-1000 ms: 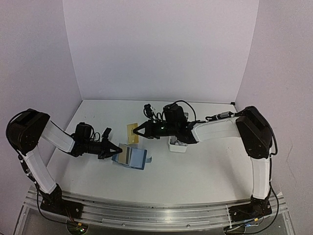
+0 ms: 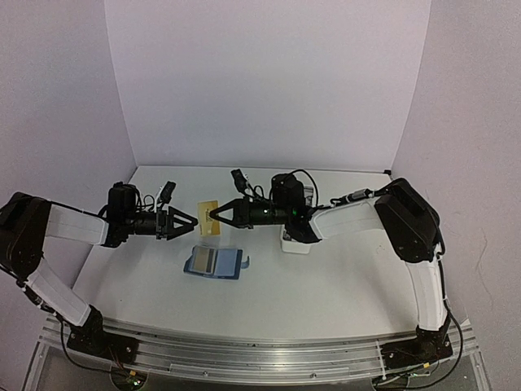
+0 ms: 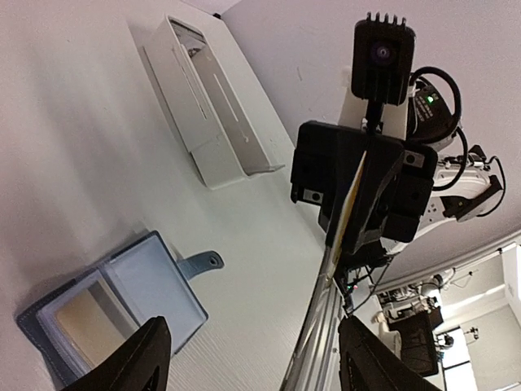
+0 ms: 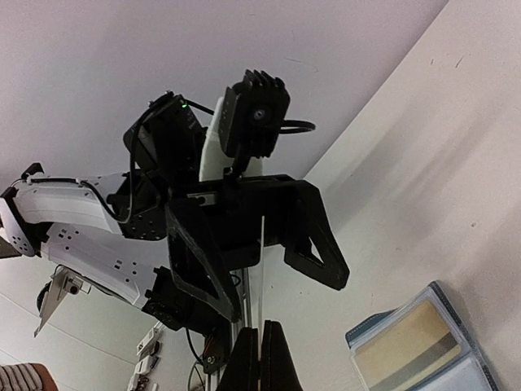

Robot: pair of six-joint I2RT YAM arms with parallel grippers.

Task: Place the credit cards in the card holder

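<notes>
A gold card (image 2: 208,220) hangs above the table, its edge pinched in my right gripper (image 2: 213,215), which is shut on it. In the right wrist view the card (image 4: 261,285) shows only as a thin upright line. My left gripper (image 2: 194,227) faces it from the left, open. Seen from the right wrist, the card's far edge lies between the left gripper's (image 4: 285,298) spread fingers, apart from both. Below on the table lies the blue card holder (image 2: 216,262), opened flat, with a tan panel in its left half and a strap at its right.
A white box (image 3: 203,102), partly under the right arm in the top view, stands right of the holder. The front and right of the table (image 2: 350,293) are otherwise clear.
My left gripper has let go of the holder's left edge and moved up, opening, toward the card. The right gripper has shifted slightly left with the card. The holder now lies flatter.
</notes>
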